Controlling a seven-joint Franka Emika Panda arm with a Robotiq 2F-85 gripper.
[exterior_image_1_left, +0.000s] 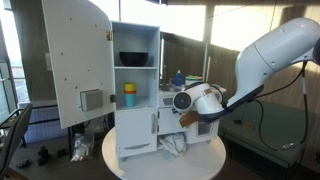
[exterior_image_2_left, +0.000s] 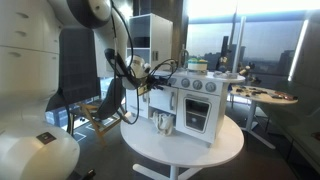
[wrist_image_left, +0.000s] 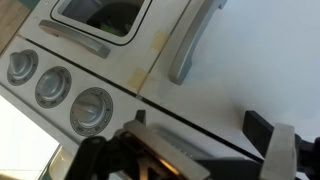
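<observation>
A white toy kitchen (exterior_image_1_left: 136, 132) stands on a round white table (exterior_image_1_left: 200, 166). My gripper (exterior_image_1_left: 184, 120) is in front of its counter section, below the counter top. In the wrist view the gripper is open, its dark fingers (wrist_image_left: 259, 132) spread wide. Beyond them lies a flat white door with a grey handle (wrist_image_left: 188, 45), away from the fingertips. To the left are the oven door's handle (wrist_image_left: 75, 38) and a row of three grey knobs (wrist_image_left: 92, 110). A white cloth (exterior_image_1_left: 173, 144) hangs low at the kitchen's front.
The tall cabinet door (exterior_image_1_left: 80, 60) stands wide open at the left. On the shelves are a dark bowl (exterior_image_1_left: 133, 59) and stacked coloured cups (exterior_image_1_left: 130, 94). A blue bottle (exterior_image_1_left: 179, 78) and a green-topped pot (exterior_image_2_left: 197, 65) stand on the counter. The table's front is bare.
</observation>
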